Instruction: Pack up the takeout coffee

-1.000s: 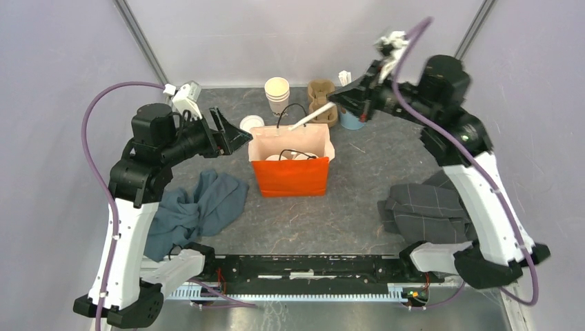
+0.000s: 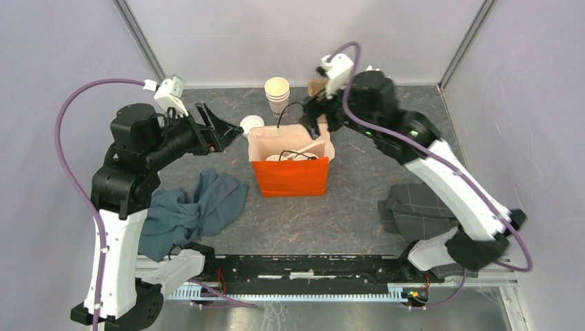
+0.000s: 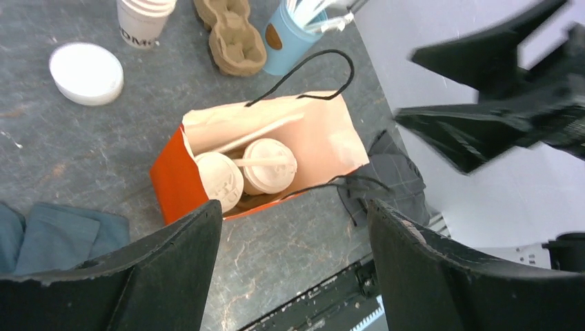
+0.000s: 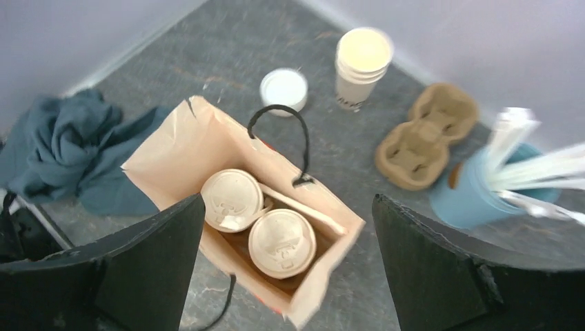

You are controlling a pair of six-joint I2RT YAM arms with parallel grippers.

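Note:
The orange paper bag (image 2: 290,181) stands upright on the counter with its mouth open. Inside it, two lidded cups (image 4: 283,243) sit side by side. One wrapped straw (image 3: 265,162) rests across the lids, and another straw (image 3: 256,132) lies slanted along the bag's back wall. Above the bag's right side, my right gripper (image 2: 316,123) is open; in its own wrist view, nothing shows between its fingers. To the bag's left, my left gripper (image 2: 222,131) stands open and empty, its fingers (image 3: 169,269) wide apart in its wrist view.
Behind the bag are stacked paper cups (image 2: 277,92), white lids (image 3: 87,74), a cardboard carrier (image 4: 428,138) and a blue straw holder (image 3: 290,43). A blue cloth (image 2: 200,207) lies left, a dark cloth (image 2: 417,210) right. Counter in front of the bag is clear.
My right gripper moved left to the bag and opened. The straw it held now lies in the bag. My left arm drifted slightly left.

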